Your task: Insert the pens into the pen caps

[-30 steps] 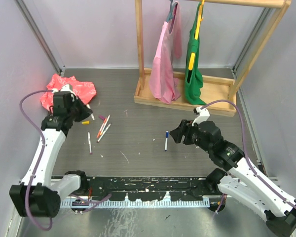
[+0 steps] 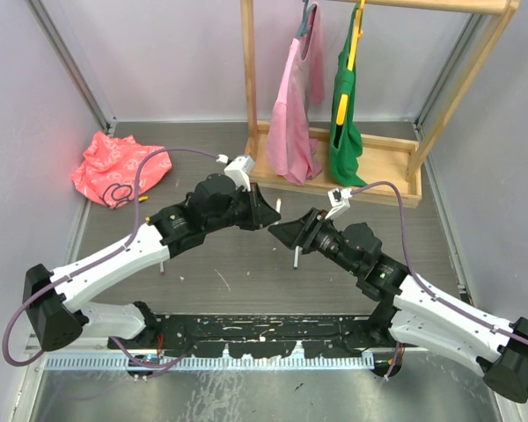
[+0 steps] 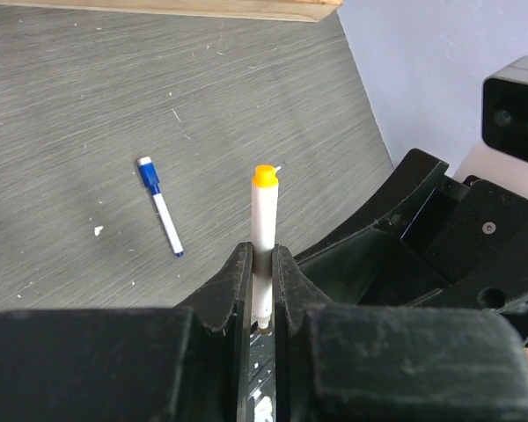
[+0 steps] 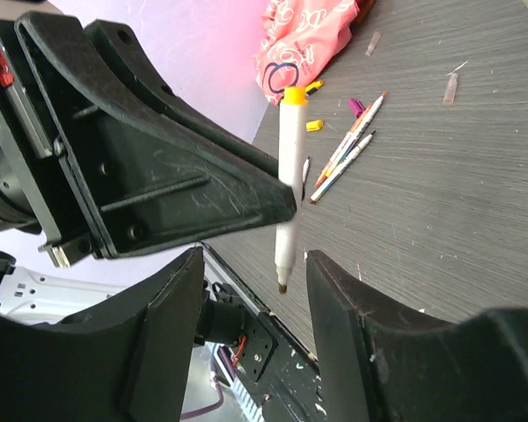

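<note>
My left gripper [image 2: 274, 214] is shut on an upright white pen [image 3: 264, 220] with a yellow end on top and the tip pointing down. My right gripper is open, its fingers low on either side of the pen's lower end, apparently apart from it. A blue-capped marker [image 3: 163, 208] lies on the table. Several pens [image 4: 345, 154] lie loose, with yellow caps [image 4: 314, 125] and a purple cap [image 4: 355, 107] nearby.
A pink bag [image 2: 121, 167] with scissors lies at the back left. A wooden rack [image 2: 387, 163] with hanging pink and green garments stands at the back. Bare table surrounds the pens.
My left gripper has swung from the left side to the middle, carrying the pen. My right gripper has moved left and up toward it, so the two now nearly meet.
</note>
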